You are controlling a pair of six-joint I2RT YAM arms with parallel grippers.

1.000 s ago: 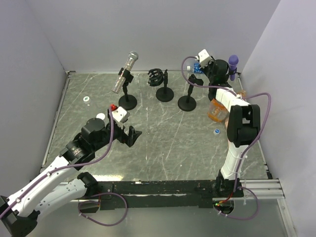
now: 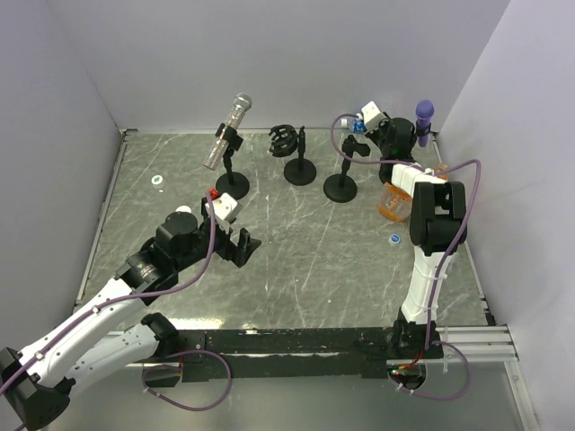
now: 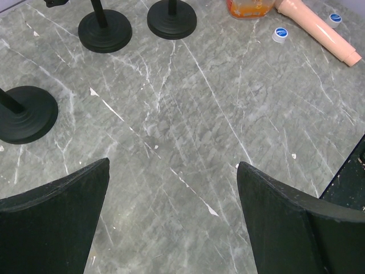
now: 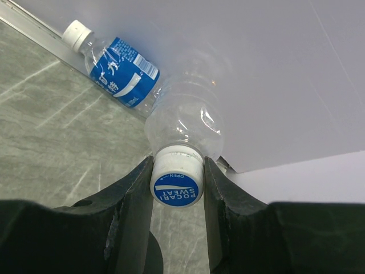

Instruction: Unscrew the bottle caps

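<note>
In the right wrist view, a clear bottle points its white cap with a blue POCARI SWEAT top toward the camera. My right gripper is shut on that cap, one finger on each side. Behind it a second bottle, blue-labelled and white-capped, lies against the wall. From above, the right gripper is at the far right corner and mostly hides what it grips. My left gripper stands open over bare table, nothing between its fingers. Two loose blue-topped caps lie on the table.
Several black stands line the back, one bearing a silver microphone. An orange container sits beside the right arm, and a peach rod lies nearby. The table's middle is clear.
The right arm's forearm has swung slightly left, while its gripper has moved down. My left arm has drifted a little to the right.
</note>
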